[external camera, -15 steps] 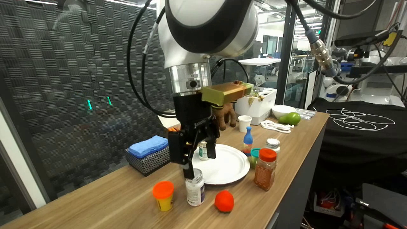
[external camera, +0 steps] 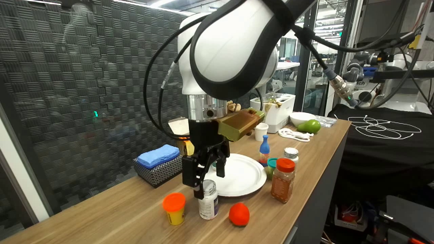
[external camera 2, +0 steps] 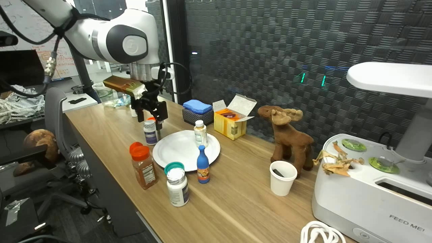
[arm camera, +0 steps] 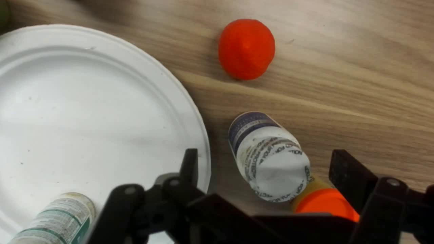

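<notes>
My gripper is open, its fingers apart and nothing clamped between them. In the wrist view a white bottle [arm camera: 280,173] with a printed seal round its top stands in the gap between the fingers. From the side, the same bottle [external camera: 208,205] is upright on the table, with the fingertips around the height of its top. Just right of it is a white plate [arm camera: 162,97], which bears another white bottle with a green label [arm camera: 61,221]. A yellow tub with an orange lid [external camera: 175,207] stands close by, partly hidden by a finger in the wrist view.
A red-orange rounded object [external camera: 239,214] lies near the bottle. Beyond the plate stand a spice jar [external camera 2: 144,168], a white bottle [external camera 2: 178,190] and a blue bottle [external camera 2: 203,166]. At the back are a black box with blue cloth [external camera 2: 198,113] and an open yellow box [external camera 2: 229,123].
My gripper has come down a little and shifted slightly left in exterior view 1, with some tilt. The bottle and the other table items have not moved.
</notes>
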